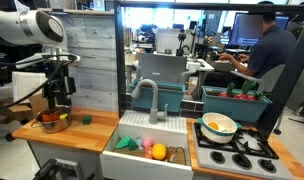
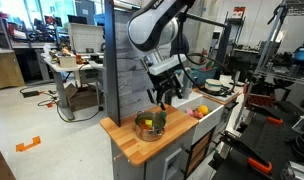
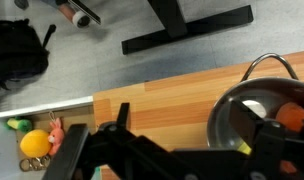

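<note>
A metal pot [image 1: 54, 122] holding several colored items stands at the left end of the wooden counter. My gripper [image 1: 60, 103] hangs low over this pot in exterior view 1. From the other side, the gripper [image 2: 160, 104] appears just above the pot [image 2: 149, 124]. In the wrist view the gripper is open, its dark fingers spread apart, with bare wood between them. The pot [image 3: 220, 115] lies toward the right there, with an orange-red item [image 3: 292, 115] and something yellow inside. Part of the pot is hidden behind the right finger.
A small green object [image 1: 86, 119] sits on the counter right of the pot. Farther right are a sink [image 1: 120, 143] with several toys, a faucet [image 1: 152, 95], and a stove [image 1: 232, 155] bearing a bowl [image 1: 218, 127]. The wood between pot and sink is mostly clear.
</note>
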